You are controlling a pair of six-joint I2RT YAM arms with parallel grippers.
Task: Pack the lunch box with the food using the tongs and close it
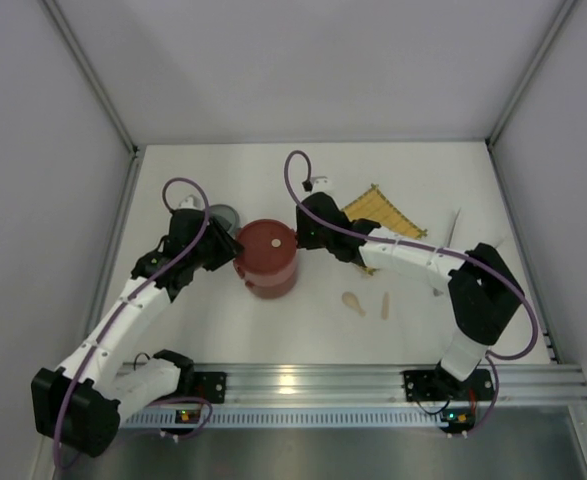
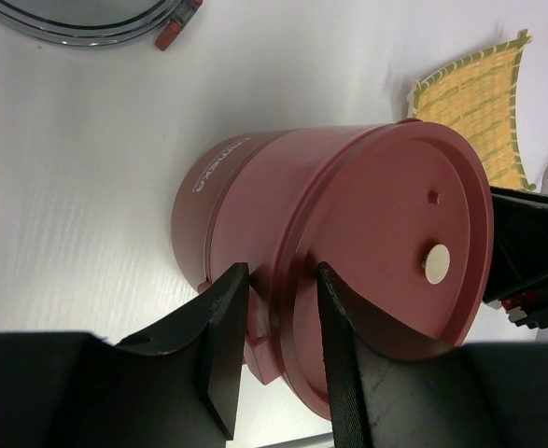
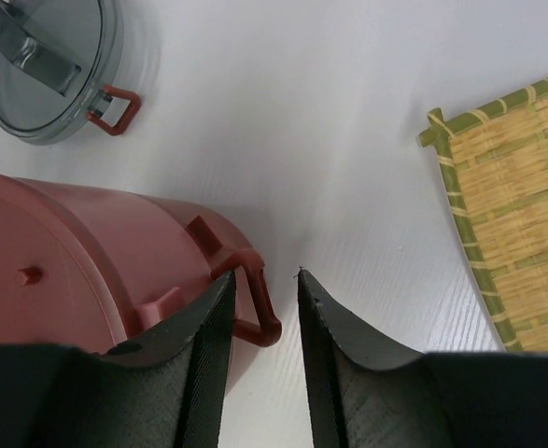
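Observation:
A dark red lunch box with a round lid stands between my two grippers. My left gripper is at the lid's rim on the left side, its fingers part open against the red rim. My right gripper is at the box's opposite side, its part-open fingertips around or just beside the red handle; whether it grips is unclear. A grey metal lid or container with red latches lies behind the box on the left.
A yellow bamboo mat lies back right. A wooden spoon, a small wooden piece and utensils lie to the right. The back of the table is mostly clear.

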